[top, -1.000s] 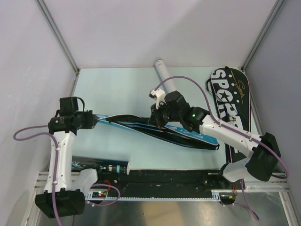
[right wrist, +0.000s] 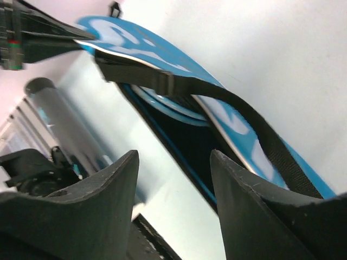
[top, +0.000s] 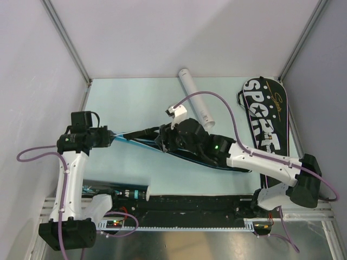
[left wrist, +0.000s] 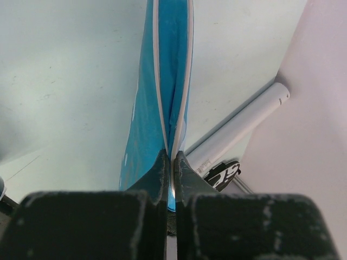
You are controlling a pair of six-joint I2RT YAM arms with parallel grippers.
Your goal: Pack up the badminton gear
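A long blue and black racket bag [top: 206, 162] lies stretched across the white board. My left gripper [top: 111, 138] is shut on its blue end, which shows pinched between the fingertips in the left wrist view. My right gripper [top: 165, 138] hangs over the middle of the bag; in the right wrist view its fingers [right wrist: 108, 200] are spread open above the bag, with a black strap [right wrist: 233, 103] lying across the blue edge.
A black SPORT bag [top: 263, 114] lies along the right side, a white tube [top: 195, 97] at the back, a dark tube [top: 130, 192] at the front left. The back left of the board is clear.
The right arm has moved lower and toward the left over the bag. The strap that was raised near it has shifted. The left arm is almost unmoved.
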